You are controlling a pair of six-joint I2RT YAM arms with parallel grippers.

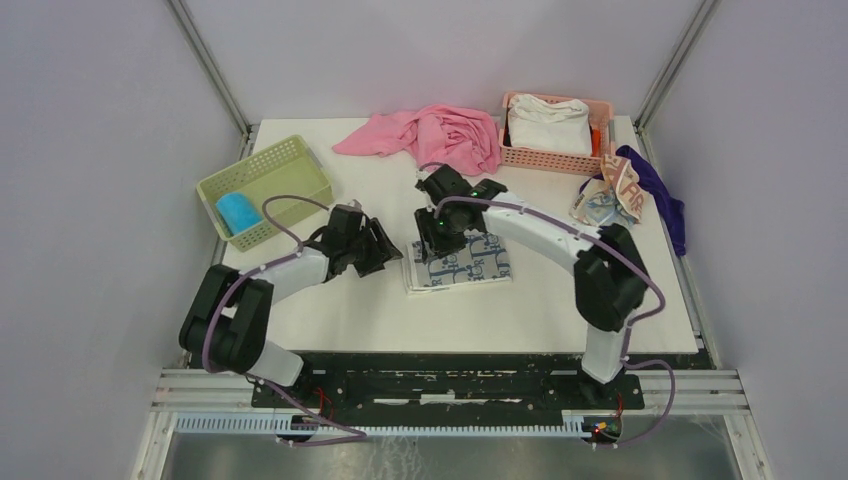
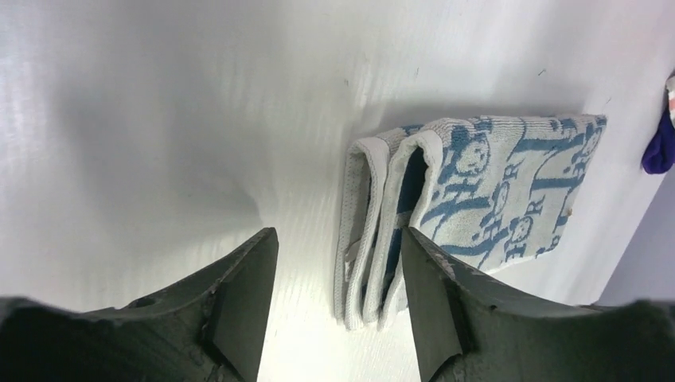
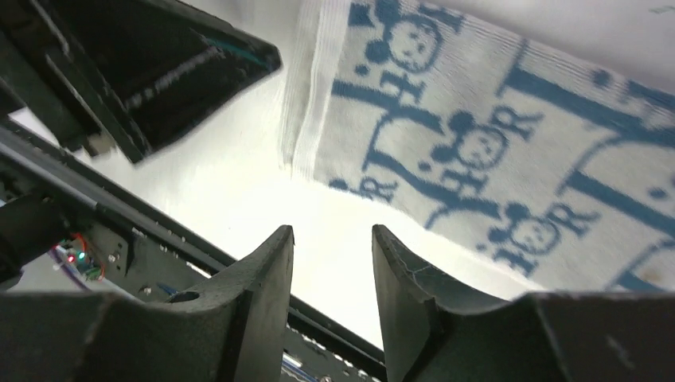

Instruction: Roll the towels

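A folded white towel with blue lettering and mouse faces lies mid-table. Its left end shows stacked, slightly gaping folds in the left wrist view. My left gripper stands open just off that end; in its wrist view one finger overlaps the towel's edge, and no cloth is seen gripped. Over the towel's left part is my right gripper. Its fingers are apart with nothing between them, and the printed towel lies beyond. The left gripper's dark finger enters the right wrist view at upper left.
A green basket holding a blue roll stands at left. Behind lie a pink cloth and a pink basket with white cloth. Other cloths crowd the right edge. The table's front is clear.
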